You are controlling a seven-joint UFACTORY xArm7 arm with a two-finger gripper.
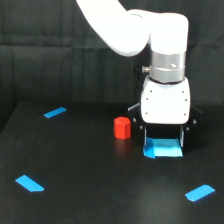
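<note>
A white arm reaches down on the right side of the camera view, and its gripper point(164, 138) points at the dark table. Directly beneath the hand is a bright blue object point(166, 149), its upper part covered by the gripper. The dark fingers are hard to make out against the black background. Whether they touch the blue object or only stand over it cannot be told. To the left of the hand, apart from it, a small red block point(122, 128) stands on the table.
Flat blue strips lie on the table: one at the back left point(55, 112), another at the front left point(29, 184), and a third at the front right point(200, 192). The table's middle and left are otherwise clear. Behind hangs a dark curtain.
</note>
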